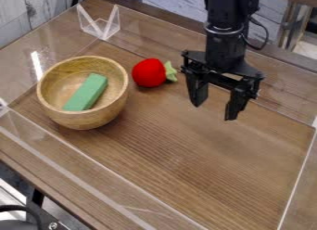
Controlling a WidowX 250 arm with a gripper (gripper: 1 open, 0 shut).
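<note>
My black gripper (221,93) hangs over the upper right of the wooden table, its fingers spread open, with nothing seen between them. To its left lies a red round object (151,71) with a small green part at its right side. Further left, a wooden bowl (111,111) holds a green block (84,94).
A clear wire or plastic holder (99,20) stands at the back left. The middle and front of the table (186,173) are bare. A dark cable or base part shows at the bottom left edge.
</note>
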